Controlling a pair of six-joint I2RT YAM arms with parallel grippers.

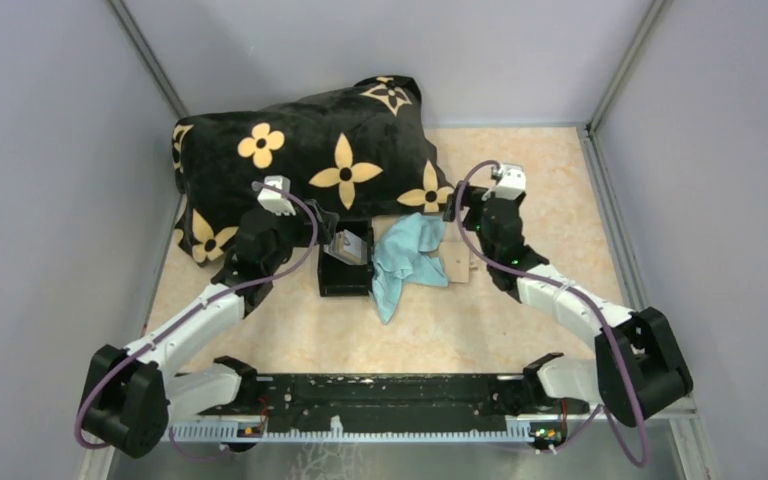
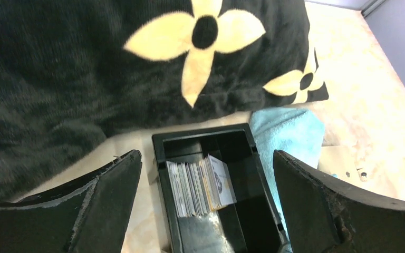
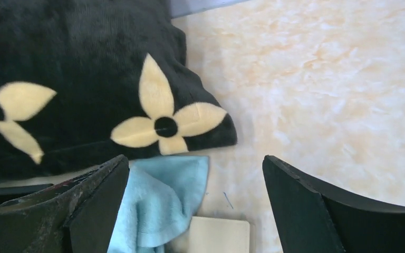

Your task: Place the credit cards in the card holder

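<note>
A stack of pale, thin card-like pieces (image 2: 192,188) leans inside a black open box (image 2: 266,185); the outermost one shows a printed face. My left gripper is open above this box, its two fingers wide apart and nothing between them. On the right, my right gripper also stands open and empty, over the table near the blue cloth (image 3: 158,205). Below it lies a flat beige square piece (image 3: 219,235), partly cut off by the right wrist view's lower edge. The black box is the card holder.
A large black cushion with tan flowers (image 1: 295,150) fills the back left, close behind the box. The blue cloth lies crumpled between the box and the beige piece. Bare table (image 1: 560,220) stretches along the right side and the front.
</note>
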